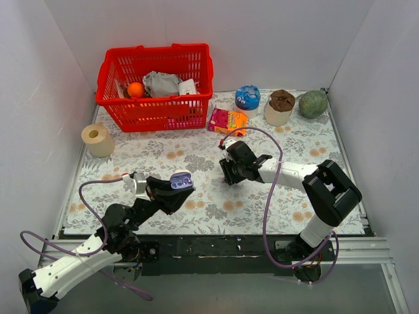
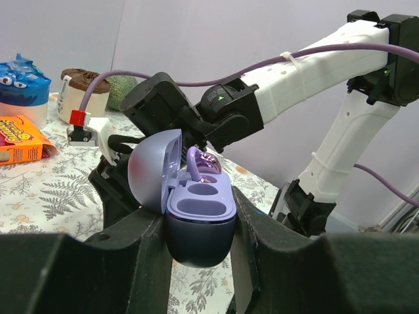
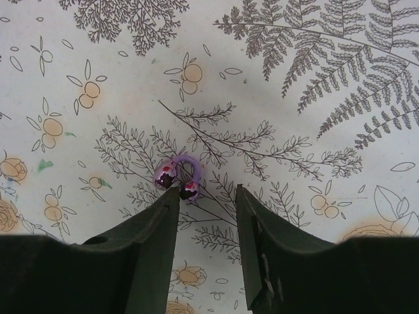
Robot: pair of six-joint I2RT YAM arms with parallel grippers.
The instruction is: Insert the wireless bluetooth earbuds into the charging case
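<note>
My left gripper (image 1: 177,196) is shut on the open lavender charging case (image 2: 200,226), lid up, its tray upward over the front left of the table; a purple earbud with hook (image 2: 194,163) shows in or behind it, partly hidden. In the right wrist view, a pair of small purple earbud pieces (image 3: 190,174) joined by a loop lies on the floral cloth. My right gripper is open just above and beside them, nothing between its fingers.
A red basket (image 1: 154,116) stands at the back left, a paper roll (image 1: 98,140) at the left. A snack box (image 1: 226,122), two jars and a green melon (image 1: 313,103) line the back right. The middle front cloth (image 1: 196,209) is clear.
</note>
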